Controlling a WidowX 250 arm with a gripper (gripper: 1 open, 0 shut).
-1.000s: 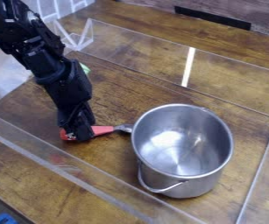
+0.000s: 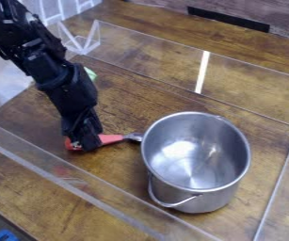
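Observation:
The black gripper (image 2: 87, 136) reaches down from the upper left onto the wooden table, shut on a red-handled utensil (image 2: 113, 140) that lies low along the surface. The utensil's metal end points right, toward a steel pot (image 2: 197, 155) with a wire handle, standing at the right. Whether that end touches the pot is hard to tell. The fingertips are partly hidden by the gripper's own body.
Clear acrylic panels (image 2: 253, 87) border the work area. A small green object (image 2: 91, 73) is partly hidden behind the arm. The bare table (image 2: 153, 89) is free behind the pot.

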